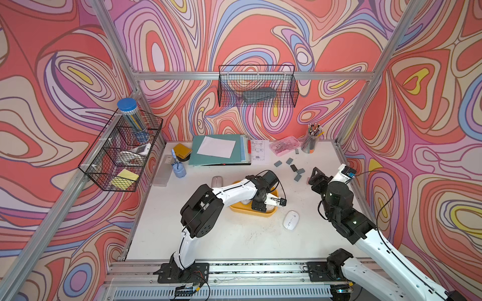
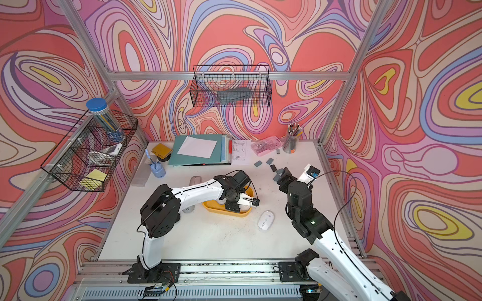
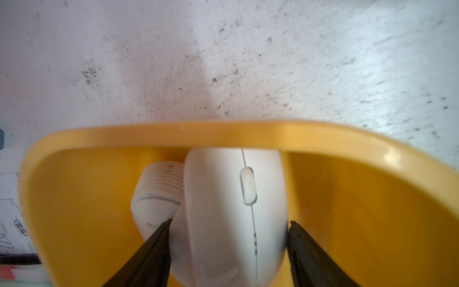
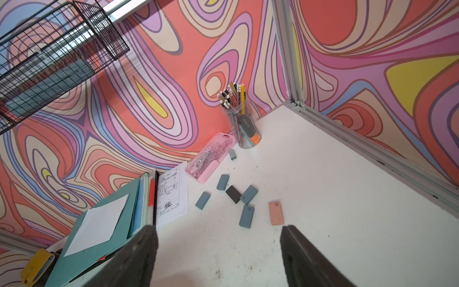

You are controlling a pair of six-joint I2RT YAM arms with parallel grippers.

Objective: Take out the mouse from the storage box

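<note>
A white mouse [image 3: 234, 201] with a small scroll wheel lies in the yellow storage box [image 1: 251, 212], against the box's far wall in the left wrist view. My left gripper reaches into the box, its fingers [image 3: 155, 251] at both sides of the mouse. They look very close to its sides or touching them; whether they grip it I cannot tell. The arm hides much of the box from above. At the table's right side my right gripper stands open above the surface with nothing between its fingers.
Beside the mouse in the box lies a white ribbed object [image 3: 160, 196]. Another white mouse [image 1: 291, 220] lies on the table right of the box. A pinkish mouse [image 1: 217, 181] lies at the box's back left. The front of the table is mostly clear.
</note>
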